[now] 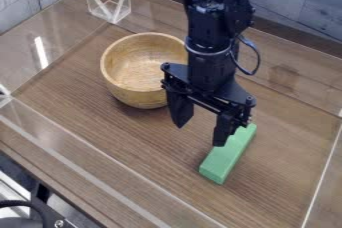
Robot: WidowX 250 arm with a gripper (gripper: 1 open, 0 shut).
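Note:
A black robot arm reaches down from the top centre to its gripper (205,112), whose two fingers are spread open over the wooden table, with nothing seen between them. Just right of and below the gripper lies a green rectangular block (227,155), lengthwise from upper right to lower left. A round tan wooden bowl (134,67) sits left of the arm, partly behind it.
A clear angular object (107,2) stands at the top left. Bare table (100,147) spreads across the lower left and the right. A dark rounded piece shows at the bottom left corner.

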